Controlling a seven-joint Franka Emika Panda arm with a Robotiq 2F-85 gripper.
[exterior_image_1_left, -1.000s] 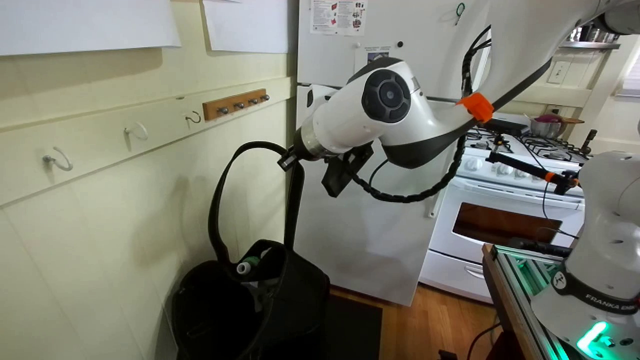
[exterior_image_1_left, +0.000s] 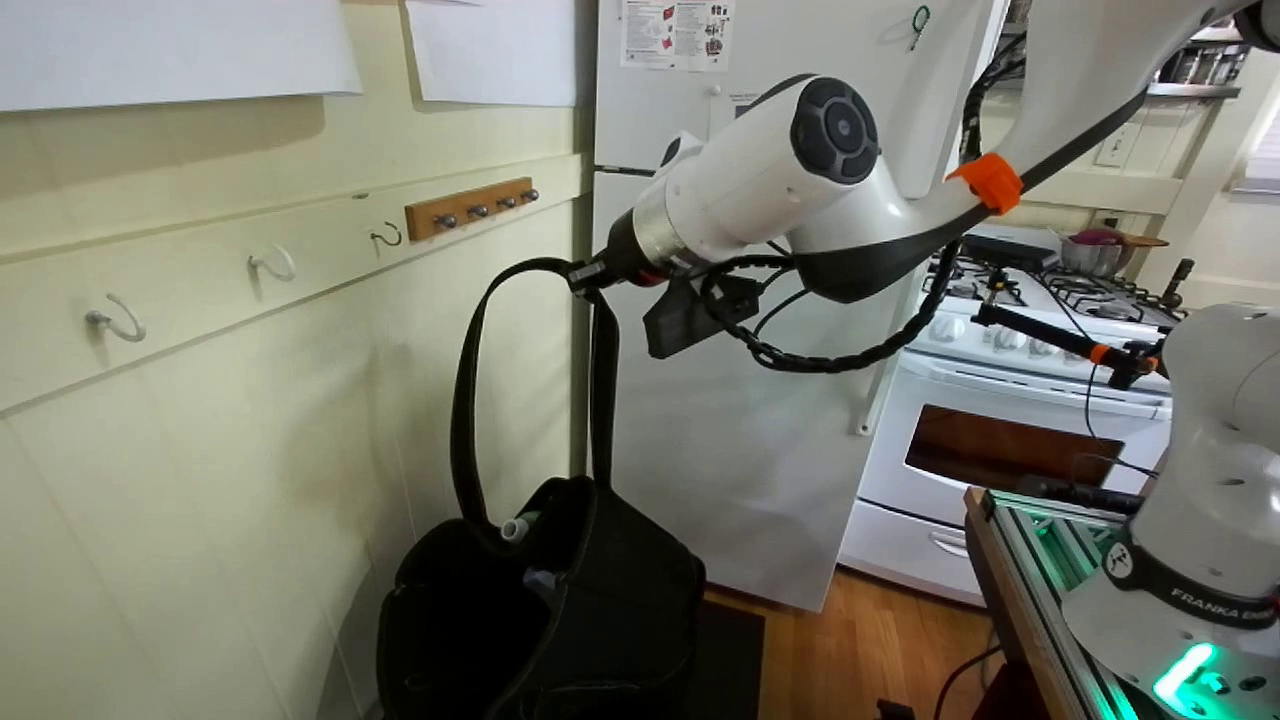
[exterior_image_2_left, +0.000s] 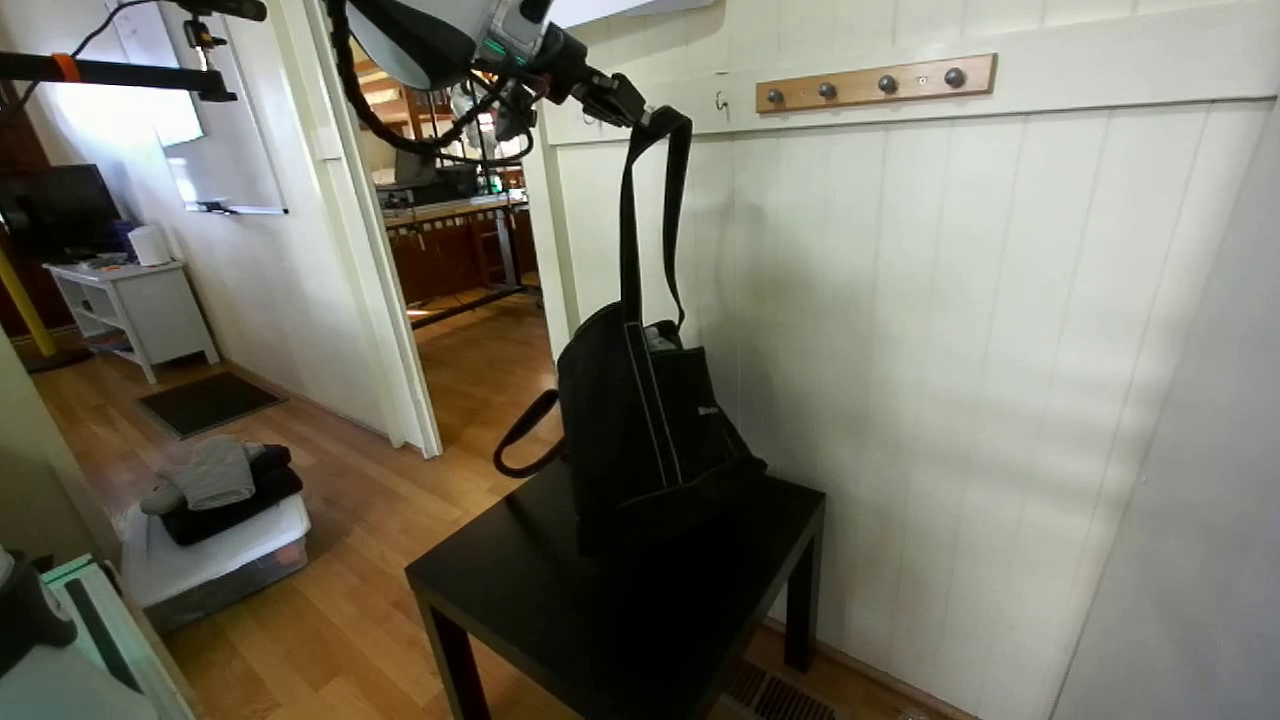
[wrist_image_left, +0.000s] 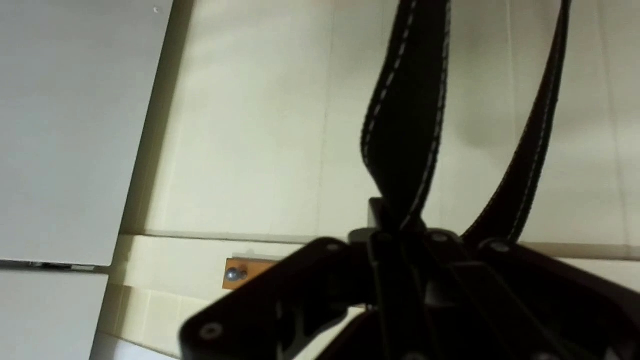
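A black bag (exterior_image_1_left: 624, 588) hangs by its looped strap (exterior_image_1_left: 468, 396), with my gripper (exterior_image_1_left: 583, 278) shut on the top of that loop. In exterior view 2 the bag (exterior_image_2_left: 612, 420) is upright over the black table (exterior_image_2_left: 504, 564); whether its base touches the tabletop is hard to tell. Its mouth is open, and a bottle top (exterior_image_1_left: 516, 528) shows inside. From the wrist, the white-stitched strap (wrist_image_left: 411, 114) runs into the closed fingers (wrist_image_left: 384, 264), and its other side passes to the right.
On the wall rail are a wooden rack (exterior_image_1_left: 470, 209) with several knobs, a dark hook (exterior_image_1_left: 386, 235) and two white hooks, one (exterior_image_1_left: 274, 262) nearer the rack. A fridge (exterior_image_1_left: 720, 456) stands behind the arm. Clear wall lies below the rail.
My gripper has risen and shifted slightly right in exterior view 1, its wrist turning. The bag has come up and right with it, the strap now drawn into a narrower, straighter loop.
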